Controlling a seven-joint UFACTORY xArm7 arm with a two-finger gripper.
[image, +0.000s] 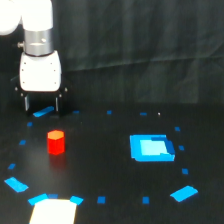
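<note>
A red block (56, 142), shaped like a cube or hexagonal prism, rests on the black surface at the left. Behind it and a little to its left, my gripper (42, 103) hangs from the white arm, its dark fingers spread apart. The gap between them looks empty, and the gripper is clear of the block. To the right lies a blue square frame or shallow tray (136, 148) with a pale middle.
A pale yellow-white square (53, 212) sits at the front left edge. Blue tape pieces (184, 193) and small blue marks are scattered on the surface. Between the block and the blue square the surface is mostly bare.
</note>
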